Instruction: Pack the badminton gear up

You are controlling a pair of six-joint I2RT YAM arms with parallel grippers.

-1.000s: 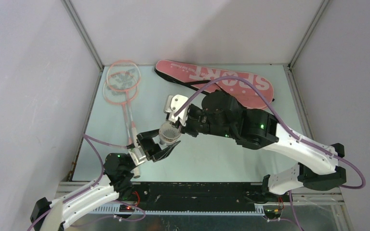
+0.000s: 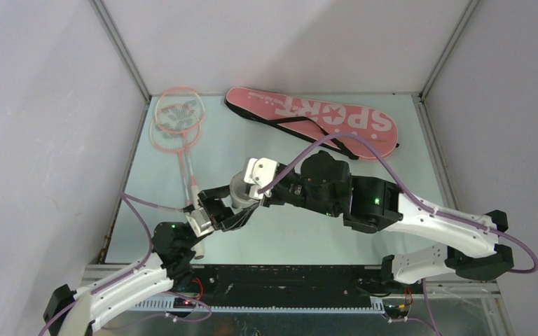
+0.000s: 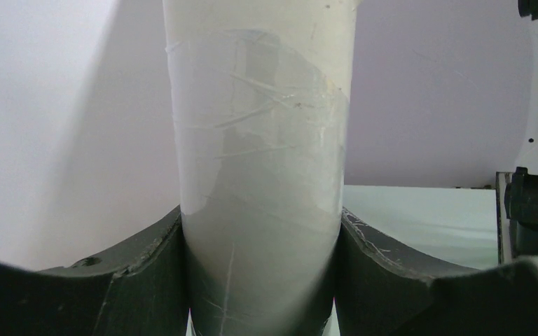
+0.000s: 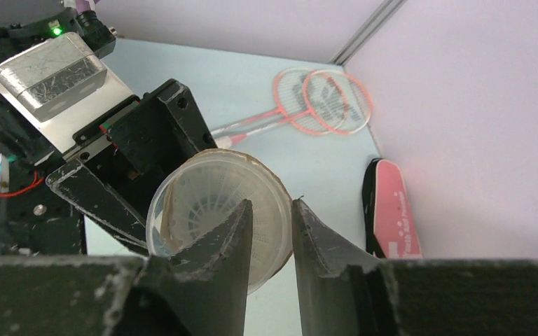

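Observation:
A pale translucent shuttlecock tube (image 3: 259,140) stands upright in my left gripper (image 2: 232,210), which is shut around it. In the right wrist view the tube's round plastic top (image 4: 210,210) shows a shuttlecock inside. My right gripper is over that top, its fingertips slightly apart at the rim on the near side; whether they grip anything is unclear. Two pink rackets (image 2: 179,119) lie overlapping at the table's left. A pink SPORT bag (image 2: 350,126) with a black strap lies along the back.
The table (image 2: 301,234) is bare below the right arm. White walls stand at the back and both sides, and a dark rail with cables runs along the front edge.
The right arm has shifted slightly downward and rightward in the top view, around the tube's top. The left arm and the gear on the table are unchanged.

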